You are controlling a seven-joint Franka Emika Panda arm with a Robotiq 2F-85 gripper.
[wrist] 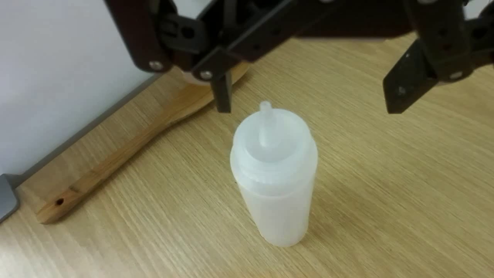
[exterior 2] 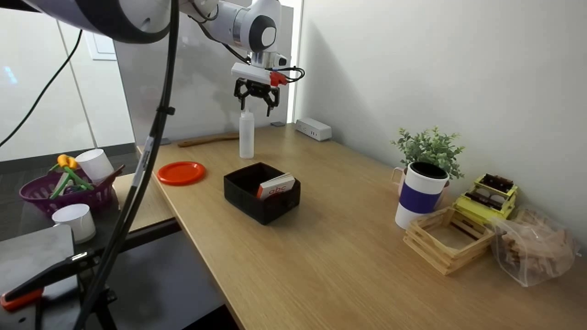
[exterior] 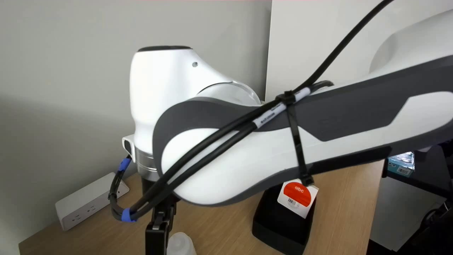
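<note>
A translucent white squeeze bottle (wrist: 278, 180) stands upright on the wooden table, its nozzle pointing up. My gripper (exterior 2: 256, 110) is open above it in exterior view 2, with the fingertips around the height of the nozzle. In the wrist view one of my fingers (wrist: 222, 92) is close to the bottle's cap, while the other is well off to the right; the bottle is not gripped. Exterior view 1 shows only the top of the bottle (exterior: 180, 244), beside my gripper's dark finger.
A black box (exterior 2: 247, 200) holding a white and red abc card pack (exterior 2: 275, 186) stands nearer, by a red plate (exterior 2: 181, 173). Behind the bottle lies a wooden spoon (wrist: 134, 143). A white power strip (exterior 2: 313, 129) sits by the wall. The middle of the table is clear.
</note>
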